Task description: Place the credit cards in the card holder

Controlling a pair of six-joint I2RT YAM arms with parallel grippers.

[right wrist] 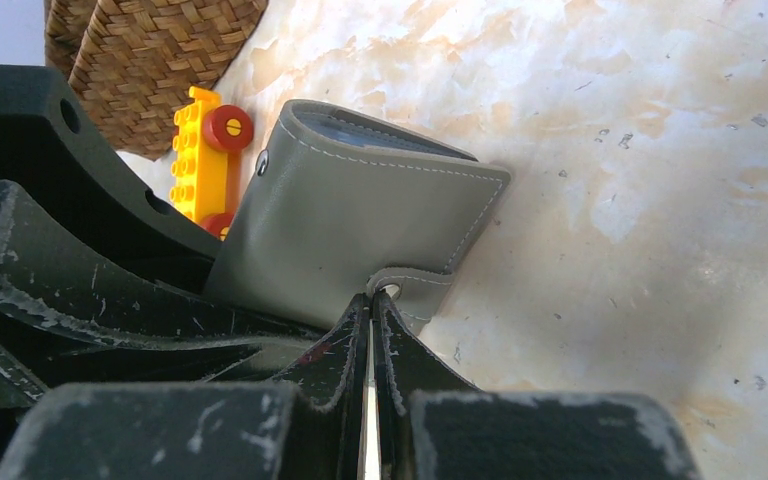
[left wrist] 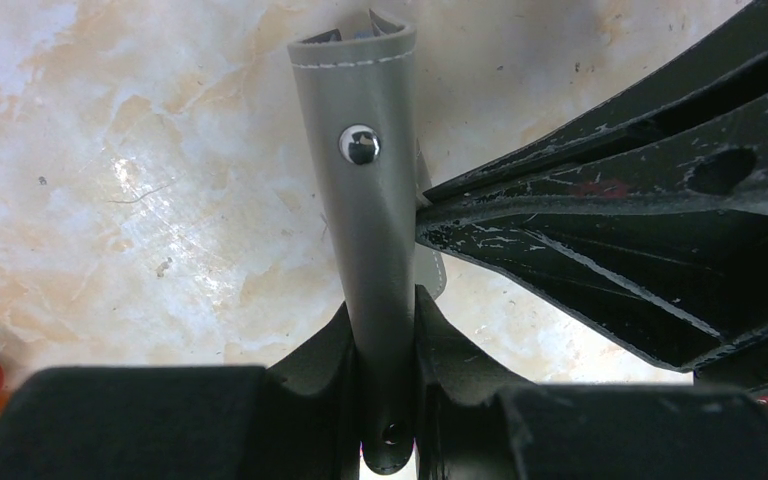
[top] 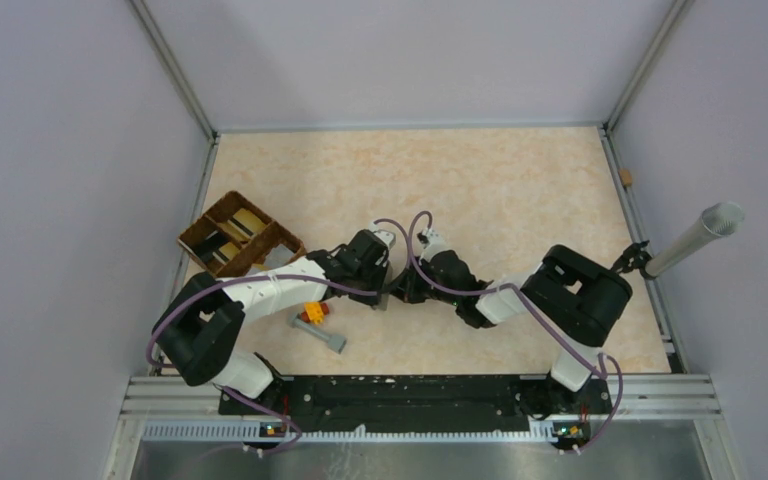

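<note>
The grey card holder is folded and stands on edge, with white stitching and a metal snap. Its closing flap faces my right arm. My left gripper is shut on the holder's lower part. From the other side, my right gripper is shut, its fingertips touching or just in front of the flap's snap; nothing clearly shows between them. Something bluish shows inside the holder's open top. From above, both grippers hide most of the holder. I cannot make out any loose credit card.
A woven basket with compartments holding several items stands at the left. Near my left arm lie a yellow and red toy vehicle and a grey tool-shaped toy. The back and right of the table are clear.
</note>
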